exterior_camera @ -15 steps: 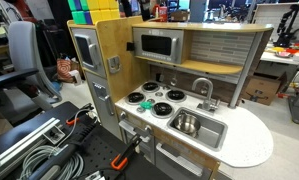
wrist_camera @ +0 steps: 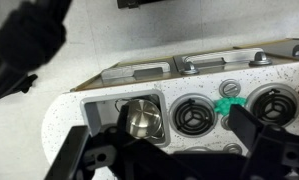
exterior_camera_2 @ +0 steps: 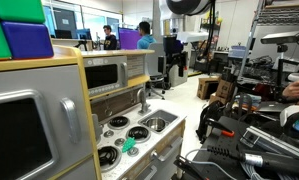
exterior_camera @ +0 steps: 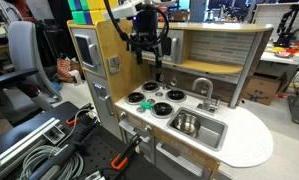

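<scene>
A silver pot (exterior_camera: 188, 124) sits in the metal sink (exterior_camera: 211, 136) of a toy kitchen; the wrist view shows the same pot (wrist_camera: 142, 118) from above. Crumpled between the stove burners is a small green thing (wrist_camera: 229, 104), perhaps cloth, also seen as a green patch (exterior_camera_2: 130, 146) in exterior view 2. High above the counter, in front of the microwave, hangs my gripper (exterior_camera: 146, 62). Its dark fingers (wrist_camera: 253, 130) are spread apart along the bottom of the wrist view, with nothing held between them. It touches neither the pot nor the green thing.
The upper shelf (exterior_camera: 214, 67) and microwave (exterior_camera_2: 104, 74) stand behind the counter. A tall faucet (exterior_camera: 206, 92) rises behind the sink. White counter space (exterior_camera: 248, 145) is clear beside the sink. Cables (exterior_camera: 51, 160) lie on the dark table in front.
A second ago the arm was outside exterior view 1. It has come in from above, in front of the microwave, and its hand has since turned somewhat. The pot and green thing have not moved.
</scene>
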